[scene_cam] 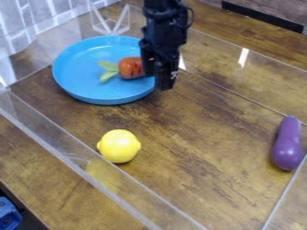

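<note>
The black gripper (160, 70) reaches down from the top of the view at the right side of a light blue plate (84, 79). Just left of its fingers, on the plate, is an orange-red object (131, 66) with pale green leaves (108, 67), partly behind the gripper. Whether the fingers touch it or how far they are apart is hard to make out.
A yellow lemon (118, 145) lies on the wooden table (192, 171) at the front left. A purple eggplant (286, 144) lies at the right. The middle of the table is clear. Clear panels edge the table.
</note>
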